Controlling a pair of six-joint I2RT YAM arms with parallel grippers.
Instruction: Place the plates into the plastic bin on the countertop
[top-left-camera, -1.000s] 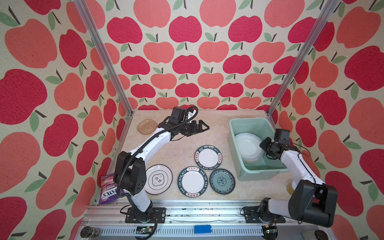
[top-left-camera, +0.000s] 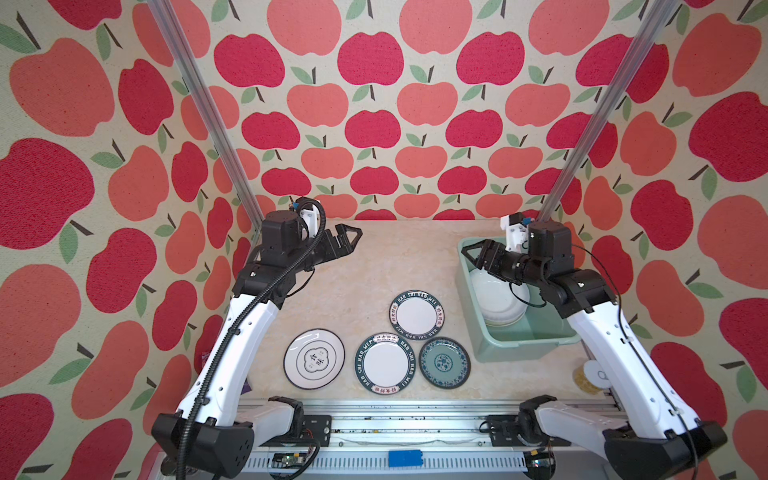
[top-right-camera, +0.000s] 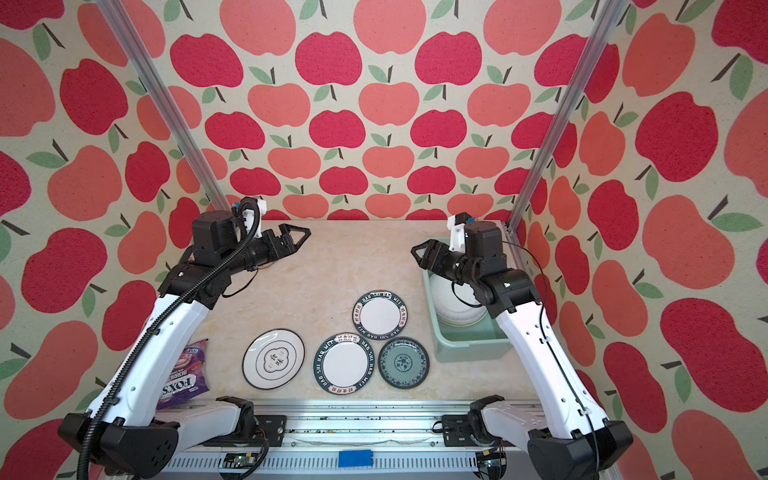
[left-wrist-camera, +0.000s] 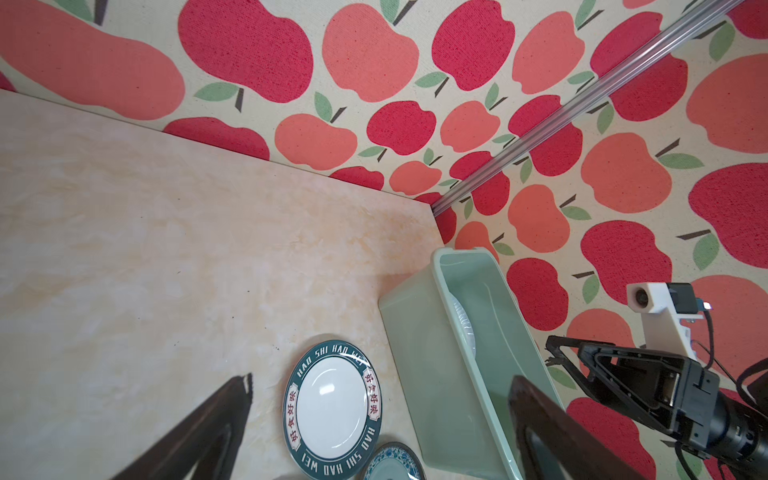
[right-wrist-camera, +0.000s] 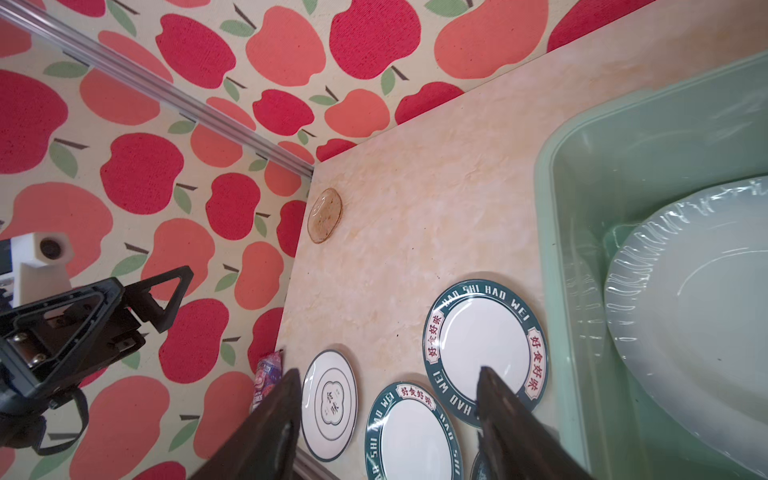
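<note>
A green plastic bin (top-left-camera: 520, 345) at the right holds stacked white plates (top-left-camera: 496, 308). Outside it lie a white plate with grey emblem (top-left-camera: 313, 358), two dark-rimmed lettered plates (top-left-camera: 416, 314), and a teal plate (top-left-camera: 445, 362). A small brown plate (right-wrist-camera: 325, 215) lies at the back left. My left gripper (top-right-camera: 292, 238) hangs high over the left of the counter, open and empty. My right gripper (top-right-camera: 425, 253) hangs above the bin's left wall, open and empty.
The back middle of the counter (top-left-camera: 400, 248) is clear. A purple snack bag (top-right-camera: 182, 376) is at the left front edge. A small jar (top-left-camera: 592, 377) stands right of the bin. Patterned walls enclose the counter.
Both arms have risen. My left gripper moved leftward, now hiding the brown plate in the top left view. My right gripper came up and leftward out of the bin's right side.
</note>
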